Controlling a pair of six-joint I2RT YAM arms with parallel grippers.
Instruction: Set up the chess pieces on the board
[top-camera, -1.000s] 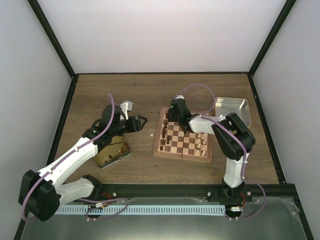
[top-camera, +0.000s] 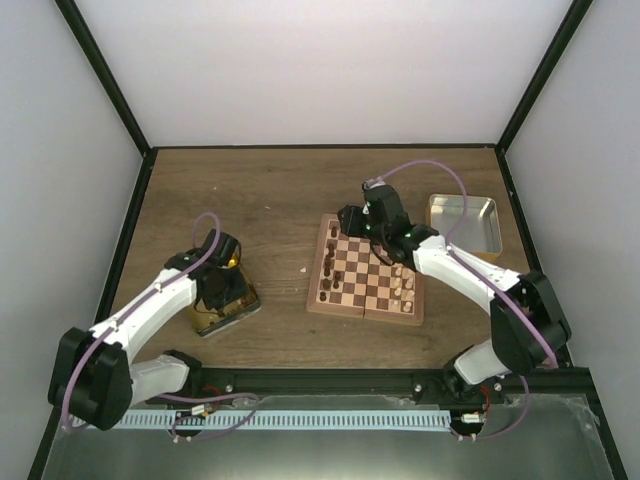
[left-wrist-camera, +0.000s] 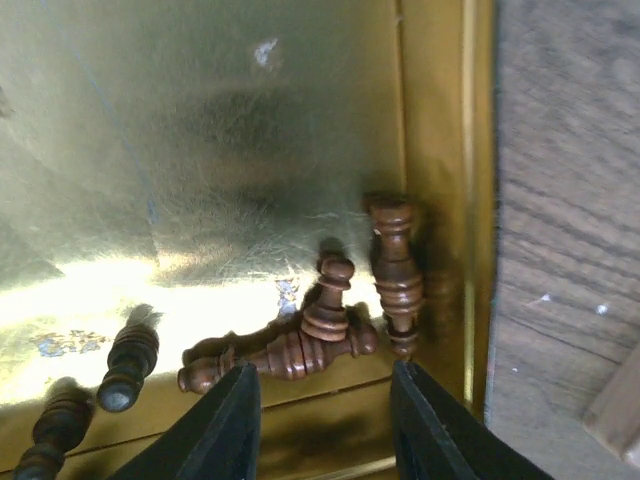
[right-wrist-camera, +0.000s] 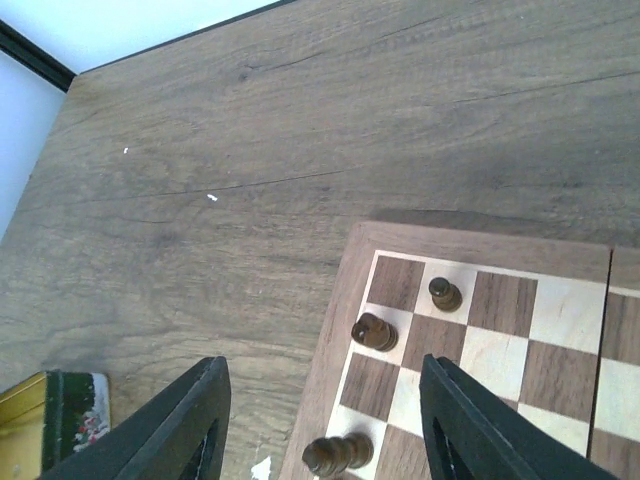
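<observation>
My left gripper hangs open over the brass box (left-wrist-camera: 200, 130), where dark chess pieces lie, among them a piece along the right wall (left-wrist-camera: 396, 270), a small pawn (left-wrist-camera: 326, 300) and black-looking pieces (left-wrist-camera: 130, 365) at the lower left. Nothing shows between its fingers. My right gripper is open and empty above the left part of the chessboard (right-wrist-camera: 555, 380). A few dark pieces (right-wrist-camera: 372, 332) stand on the board; light pieces (top-camera: 398, 290) stand on its right side in the top view.
A silver tray (top-camera: 465, 220) sits at the back right. Bare wooden table (top-camera: 260, 190) surrounds the board and box. Dark frame edges and walls border the workspace.
My left gripper has moved left and down over the brass box. The right arm has risen and swung outward, its gripper staying near the board's back-left.
</observation>
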